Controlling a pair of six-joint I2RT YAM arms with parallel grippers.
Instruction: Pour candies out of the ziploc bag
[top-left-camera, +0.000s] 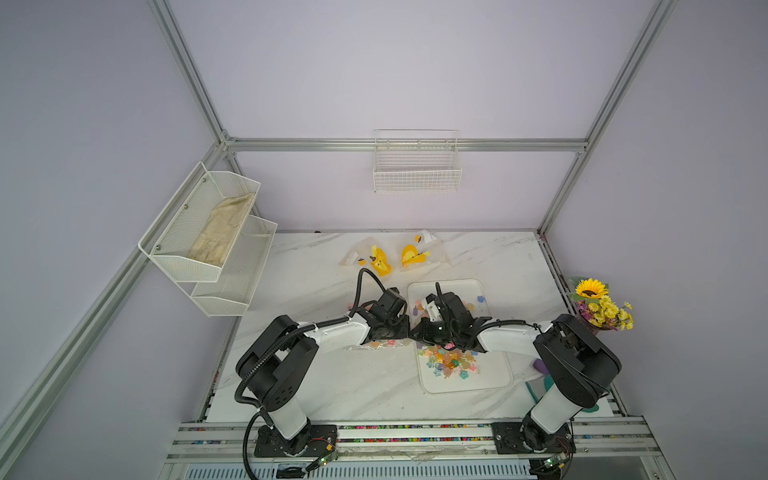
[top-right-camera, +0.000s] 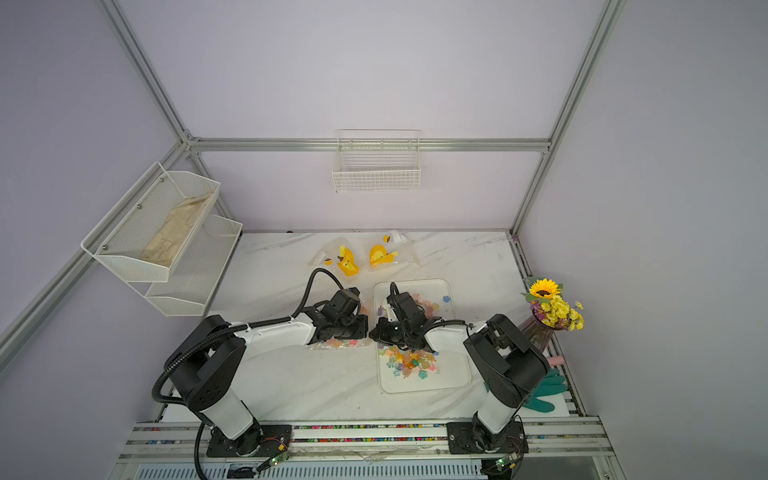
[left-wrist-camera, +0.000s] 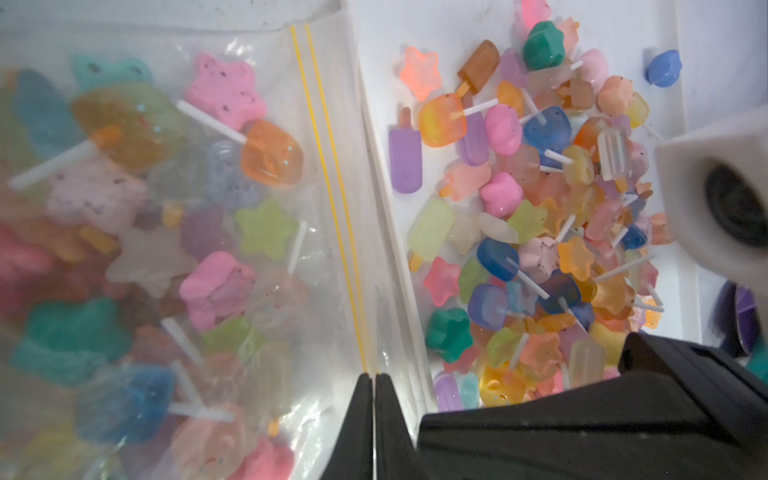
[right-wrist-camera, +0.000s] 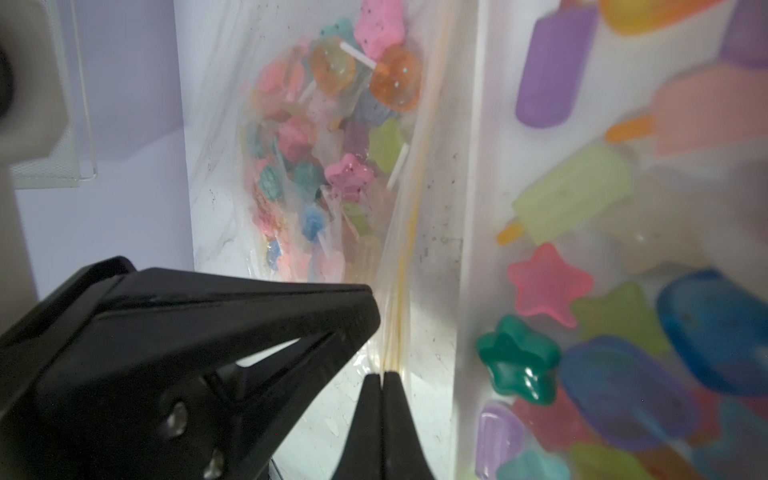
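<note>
A clear ziploc bag (left-wrist-camera: 144, 264) of colourful candies lies left of a white tray (top-left-camera: 496, 368) that holds many loose candies (left-wrist-camera: 552, 264). My two grippers meet at the bag's zip edge, which has yellow lines. My left gripper is shut, its tips at the zip strip near the tray's left rim. My right gripper is also shut, tips on the same strip from the other side. Whether the thin film is between either pair of fingers is hard to see.
Two bags (top-left-camera: 376, 256) with yellow items lie at the back. A flower vase (top-left-camera: 600, 316) and teal gloves (top-right-camera: 544, 396) are at the right. Wire shelves (top-left-camera: 208, 240) hang at the left. The table's back left is clear.
</note>
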